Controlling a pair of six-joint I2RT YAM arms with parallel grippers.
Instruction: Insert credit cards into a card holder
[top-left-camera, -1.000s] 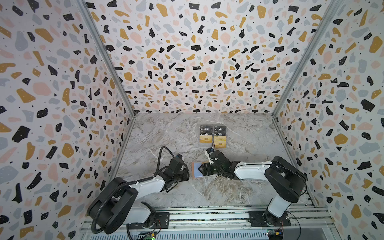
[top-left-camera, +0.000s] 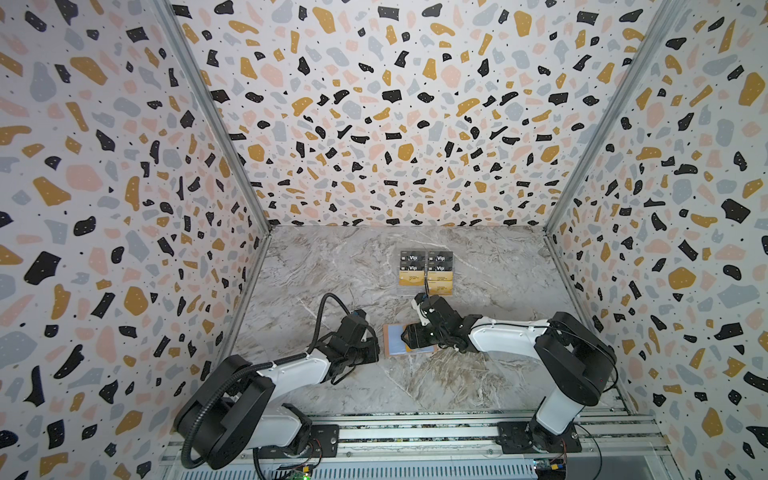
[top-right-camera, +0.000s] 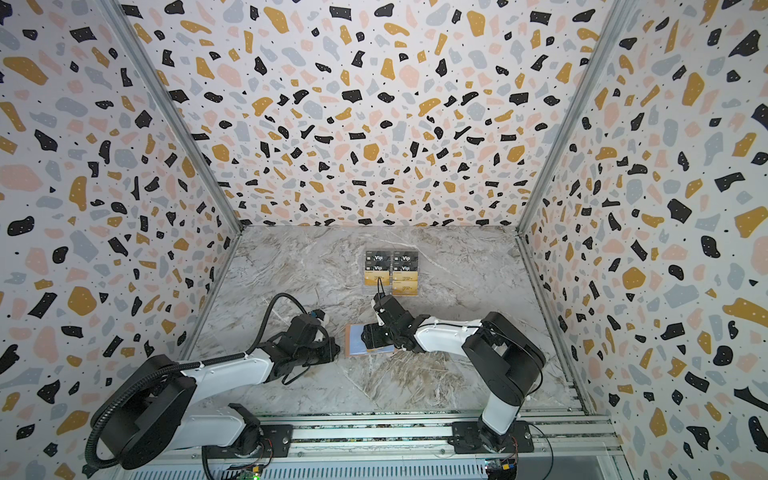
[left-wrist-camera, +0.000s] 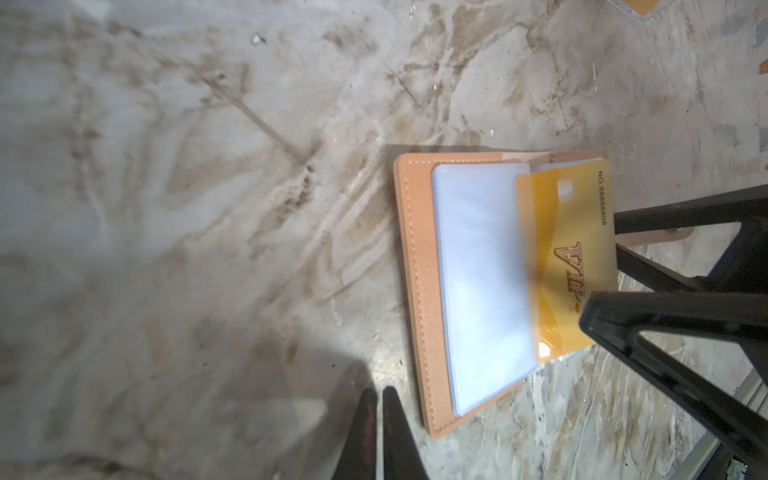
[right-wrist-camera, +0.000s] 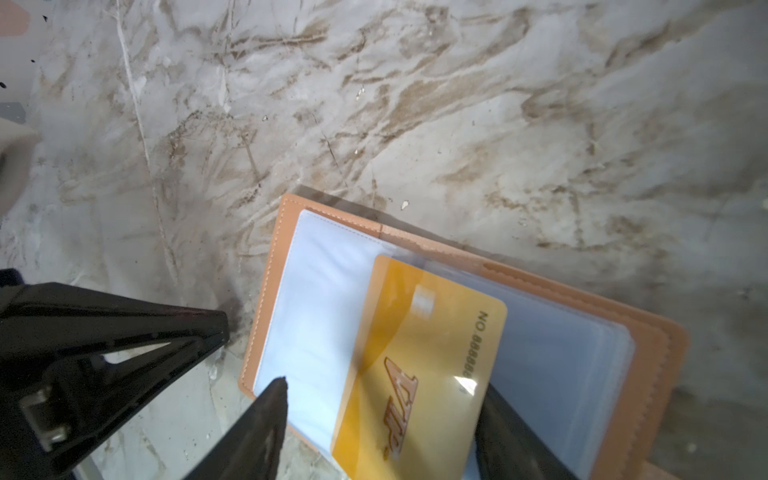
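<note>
The tan card holder (left-wrist-camera: 424, 320) lies on the table with white sleeves (left-wrist-camera: 480, 280). A gold VIP card lies over the sleeves, toward the holder's right side in the left wrist view; whether it is in a pocket I cannot tell. My right gripper (top-left-camera: 413, 336) is open above the holder, its fingers around the card's area. My left gripper (top-left-camera: 371, 352) is just left of the holder; its fingertips appear close together at the bottom of the left wrist view, so its state is unclear.
Two columns of grey and gold cards (top-left-camera: 412, 257) lie behind the holder. The marble table (top-right-camera: 280, 264) is clear at back left and back right.
My right gripper and arm have shifted slightly to the right over the holder since a second ago. The left arm looks unchanged.
</note>
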